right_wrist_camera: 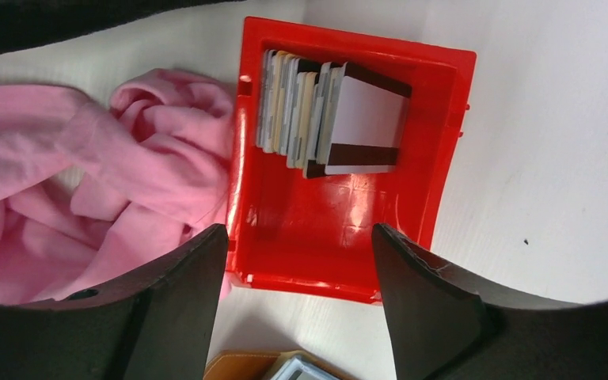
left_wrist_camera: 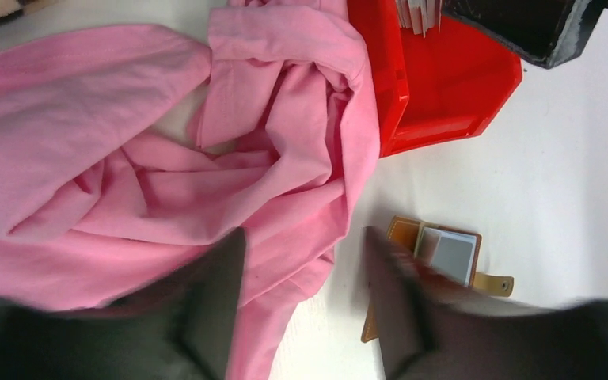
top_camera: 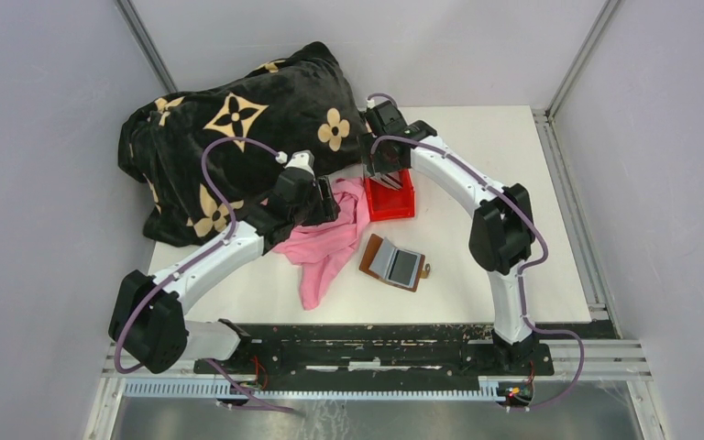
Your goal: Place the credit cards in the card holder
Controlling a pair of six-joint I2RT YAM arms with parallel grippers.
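A row of cards (right_wrist_camera: pixel 362 119) stands in the upper half of the red bin (right_wrist_camera: pixel 336 261). My right gripper is open above the bin, nothing between its fingers. My left gripper hangs over the pink cloth (left_wrist_camera: pixel 142 190), left of the bin, its blurred fingers apart with only cloth and table seen between them. The brown card holder (top_camera: pixel 394 264) lies opened out on the table in front of the bin, with a grey panel and a snap tab.
A black patterned cushion (top_camera: pixel 238 137) fills the back left. The white table (top_camera: pixel 486 284) is clear to the right of the bin and the holder.
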